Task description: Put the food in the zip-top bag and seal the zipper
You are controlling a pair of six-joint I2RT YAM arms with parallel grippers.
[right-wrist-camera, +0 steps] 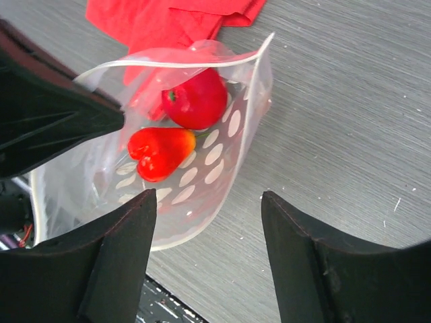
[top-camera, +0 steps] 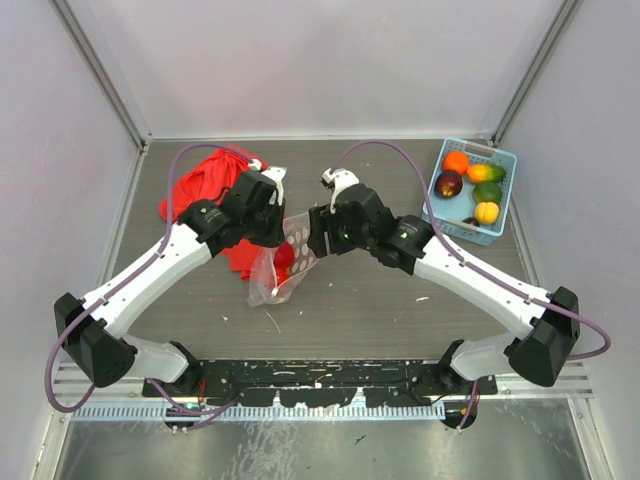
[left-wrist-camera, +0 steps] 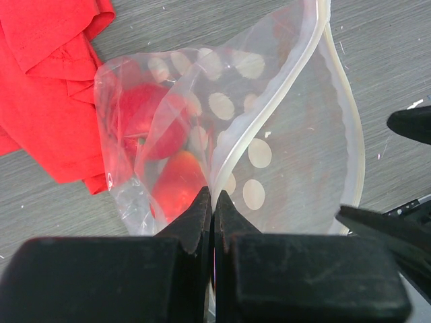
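A clear zip top bag (top-camera: 263, 284) with pale dots lies mid-table, its mouth spread towards the right. Inside rest a round red food (right-wrist-camera: 197, 99) and a red pepper (right-wrist-camera: 160, 152). My left gripper is shut on the bag's rim, which runs between its fingertips. The right gripper is open just right of the bag's mouth, with nothing between its fingers. In the left wrist view its dark fingers (left-wrist-camera: 412, 125) show beside the far rim, apart from each other.
A red cloth (top-camera: 205, 183) lies crumpled behind and left of the bag. At the back right stands a light blue basket (top-camera: 468, 230) with several fruits and vegetables, an orange (top-camera: 457, 161) among them. Bare table (top-camera: 400, 310) spreads to the right.
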